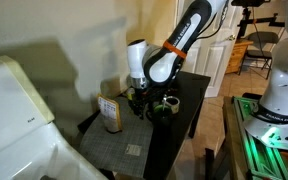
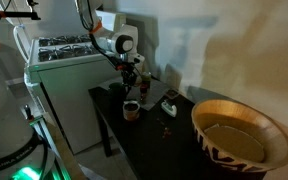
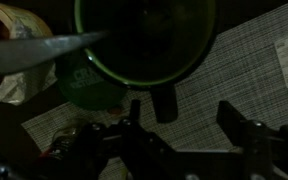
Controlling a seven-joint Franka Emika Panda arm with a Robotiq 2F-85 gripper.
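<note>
In the wrist view a dark green mug [image 3: 144, 68] fills the top middle, its short handle [image 3: 164, 104] pointing toward my gripper. The fingers are part open, one finger on each side of that handle, with visible gaps; contact cannot be made out. A silvery utensil [image 3: 44, 50] reaches in from the left over the mug's opening. In exterior view 1 my gripper [image 1: 142, 103] is low over the table beside the dark mug [image 1: 161, 113]; its fingertips are hard to pick out there.
A light cup with dark contents [image 3: 22, 55] stands close left of the mug. A grey woven mat [image 1: 112, 146] lies nearby. In exterior view 2 a large wooden bowl [image 2: 202, 130] takes up the right, and a white stove [image 2: 66, 90] stands behind.
</note>
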